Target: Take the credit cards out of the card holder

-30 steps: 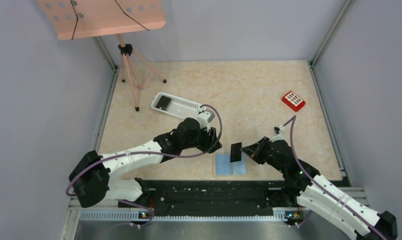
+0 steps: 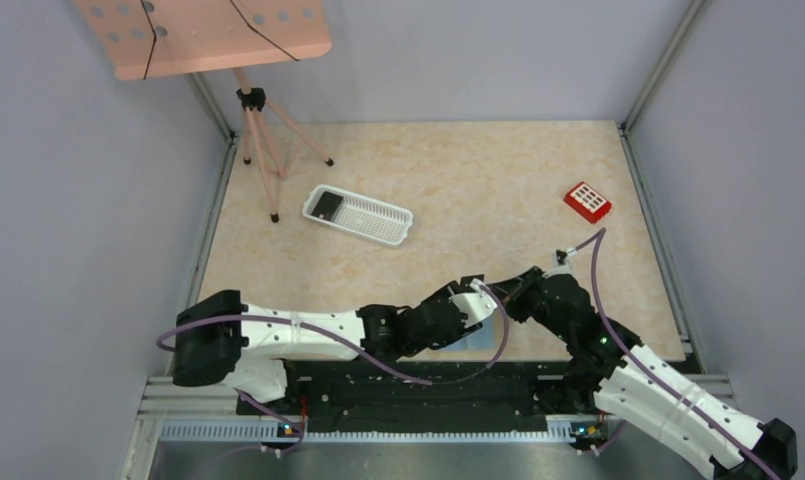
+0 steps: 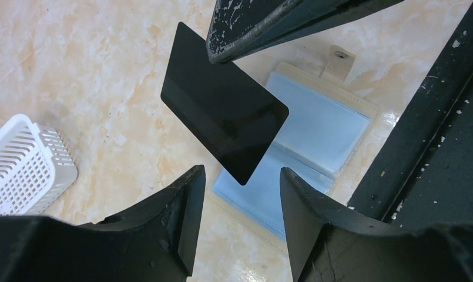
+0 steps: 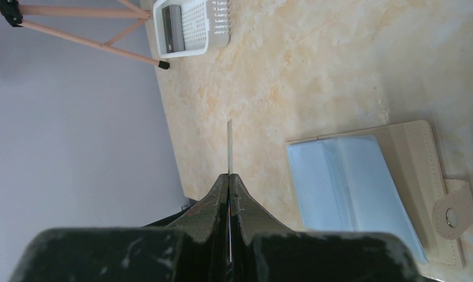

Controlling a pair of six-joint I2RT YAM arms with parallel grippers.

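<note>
A black card (image 3: 222,106) is held above the table by my right gripper, which is shut on one edge of it. From the right wrist the card shows edge-on as a thin strip. My left gripper is open, its two fingertips in front of the card's near corner, with the card not between them as far as I can tell. Below lies the opened beige card holder (image 4: 407,141) with light blue pockets. From above, the left arm hides the card and most of the holder (image 2: 478,338).
A white basket (image 2: 378,225) stands at the back left with a dark card (image 2: 326,206) inside. Beside it is a pink tripod stand (image 2: 263,160). A red gridded object (image 2: 588,202) sits at the right. The table's middle is clear.
My left gripper has come from near the basket rightward and toward the front, up to the card. The right gripper has barely moved, still bearing the card.
</note>
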